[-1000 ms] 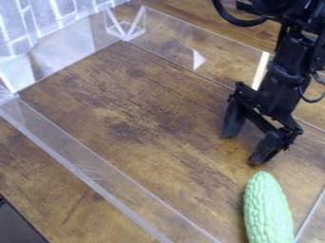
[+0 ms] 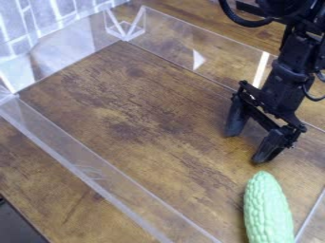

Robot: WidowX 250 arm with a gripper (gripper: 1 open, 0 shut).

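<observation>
My black gripper (image 2: 252,136) hangs low over the wooden floor (image 2: 127,133) of a clear-walled enclosure, at the right. Its two dark fingers stand apart, open, with no object visible between them. A pale green bumpy vegetable, like a bitter melon or corn cob (image 2: 267,214), lies below the gripper near the bottom right, apart from it.
Transparent walls (image 2: 89,190) edge the wooden area on the left, back and right. A white tiled or cloth surface (image 2: 38,28) is at the top left. The middle and left of the floor are clear.
</observation>
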